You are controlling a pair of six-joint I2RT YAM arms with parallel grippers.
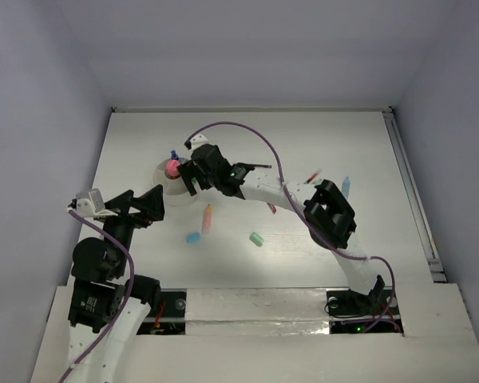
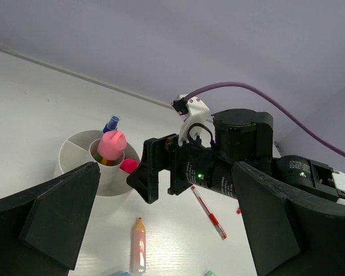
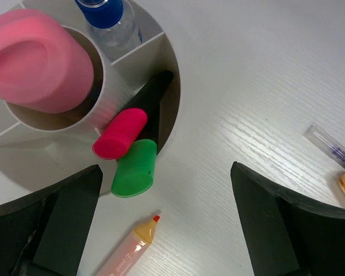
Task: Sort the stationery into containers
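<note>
A white round divided organizer (image 2: pixel 72 155) holds a pink cup-like item (image 3: pixel 37 60), a blue-capped bottle (image 3: pixel 112 34), and pink-capped (image 3: pixel 119 135) and green-capped (image 3: pixel 135 169) dark pens side by side in one compartment. My right gripper (image 1: pixel 190 177) hovers open over the organizer's right side, nothing between its fingers. My left gripper (image 1: pixel 144 207) is open and empty at the front left. An orange marker (image 1: pixel 207 219), a blue item (image 1: pixel 193 238) and a green item (image 1: pixel 256 238) lie loose on the table.
A red pen (image 2: pixel 210 213), other pens and a light-blue item (image 1: pixel 346 187) lie to the right, partly behind my right arm. Walls border the table at the sides and back. The table's back right is clear.
</note>
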